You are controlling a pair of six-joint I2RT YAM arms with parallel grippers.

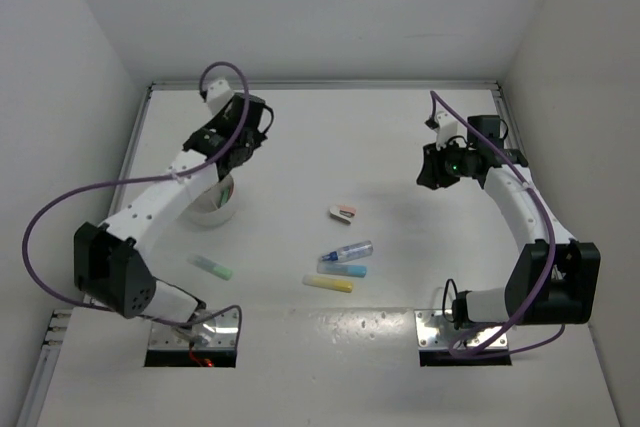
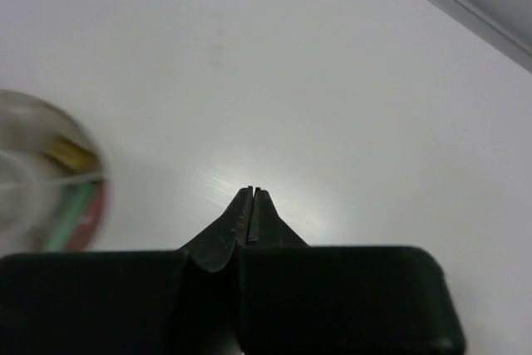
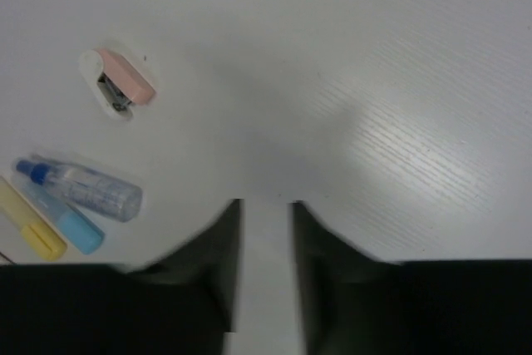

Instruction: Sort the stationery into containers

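Note:
The round divided container (image 1: 215, 212) at left holds items, among them yellow and green ones in the left wrist view. My left gripper is shut beside it, nothing seen between its fingers. My right gripper stands part open and empty over bare table. Loose lie a pink-and-white stapler (image 1: 342, 213), a clear bottle with blue cap (image 1: 350, 251), a blue marker (image 1: 343, 270), a yellow marker (image 1: 330, 282) and a green one (image 1: 212, 267).
The back middle and right of the table (image 1: 350, 137) are clear. Rails edge the table, and walls stand close around it.

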